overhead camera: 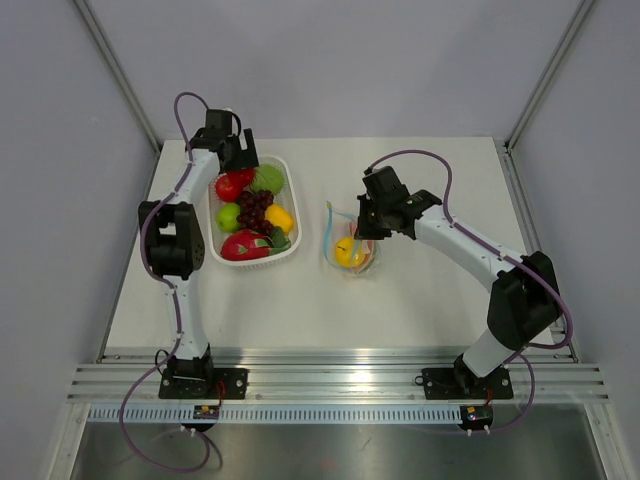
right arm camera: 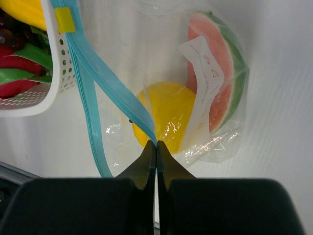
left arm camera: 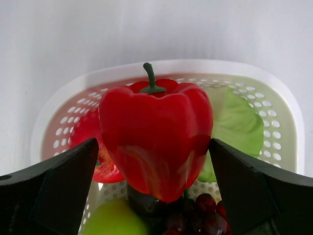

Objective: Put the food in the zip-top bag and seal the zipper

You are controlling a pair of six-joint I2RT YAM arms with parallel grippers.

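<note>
My left gripper is open around a red bell pepper at the back of the white basket; its fingers flank the pepper. My right gripper is shut on the light-blue zipper edge of the clear zip top bag. The bag lies on the table, holding a yellow round item and a watermelon slice with a white paper strip over them.
The basket also holds a tomato, green lettuce, grapes, a green apple, a yellow item and another red vegetable. The table's front middle is clear.
</note>
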